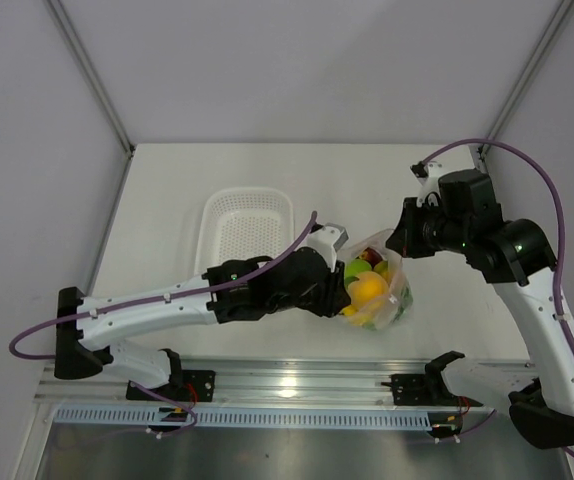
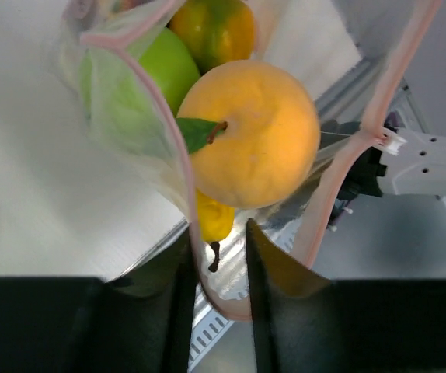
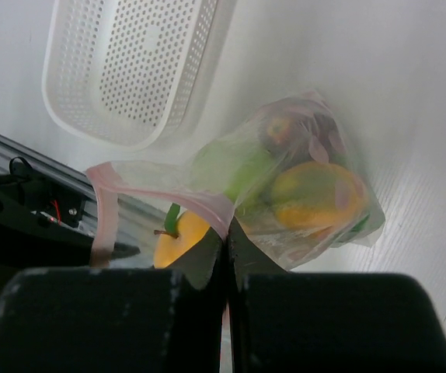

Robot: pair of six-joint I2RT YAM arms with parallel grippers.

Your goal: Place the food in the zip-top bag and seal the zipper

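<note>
The clear zip bag [image 1: 392, 300] with a pink zipper holds orange fruit [image 2: 258, 136], green fruit [image 2: 153, 70], a yellow piece [image 2: 214, 217] and other food. My left gripper [image 1: 335, 300] is at the bag's front-left, fingers apart, with the bag's rim between or just beside their tips in the left wrist view. My right gripper is shut on the bag's top edge, holding it up at the right side.
An empty white perforated basket [image 1: 245, 230] sits on the table left of the bag. The table [image 1: 167, 190] is otherwise clear around them. The front metal rail [image 1: 287, 370] runs below.
</note>
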